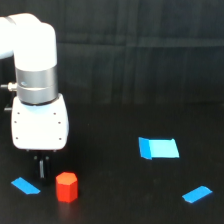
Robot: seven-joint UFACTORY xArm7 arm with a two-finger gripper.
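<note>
A red hexagonal block (67, 187) rests on the dark table at the lower left. The gripper (42, 170) points downward from the white and grey arm, just left of the block and a little behind it in the image. Its thin dark fingers blend into the black surface, so their opening is hard to make out. No object shows between them.
Blue tape (25, 186) marks the table left of the block, with another blue strip (197, 194) at the lower right. A light-blue square (163, 148) with a darker blue edge lies right of centre. The middle of the table is clear.
</note>
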